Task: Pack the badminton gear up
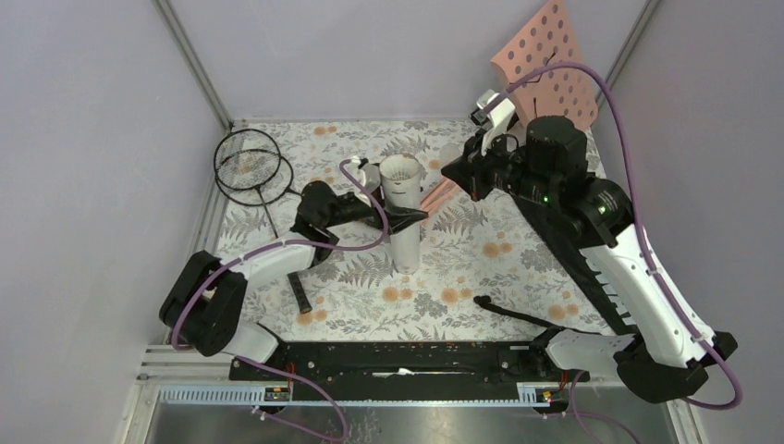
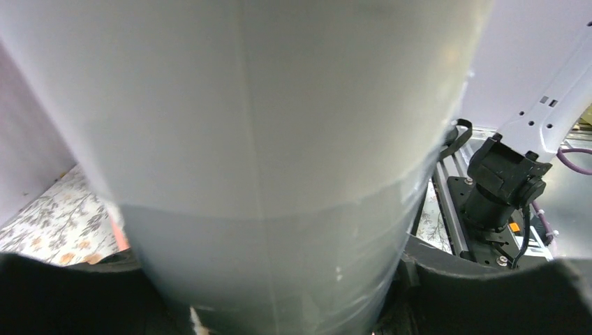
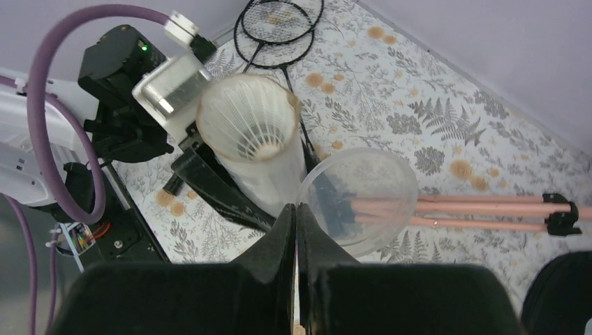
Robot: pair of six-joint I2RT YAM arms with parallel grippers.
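A white shuttlecock tube [image 1: 400, 185] stands at mid-table with its top open; shuttlecocks show inside it in the right wrist view. My left gripper [image 1: 405, 216] is shut on the tube, which fills the left wrist view between the two dark fingers. A clear round lid [image 3: 359, 199] is pinched by its edge in my right gripper, whose fingers are pressed together. The lid hangs to the right of the tube's mouth, apart from it. Two rackets [image 1: 248, 170] overlap at the far left. The black racket bag [image 1: 559, 242] is partly hidden by my right arm.
Pink poles [image 3: 482, 208] lie behind and right of the tube. A pink dotted panel [image 1: 550, 69] leans at the back right. One black strap [image 1: 510, 312] lies near the front. Clear cloth stretches across the front middle.
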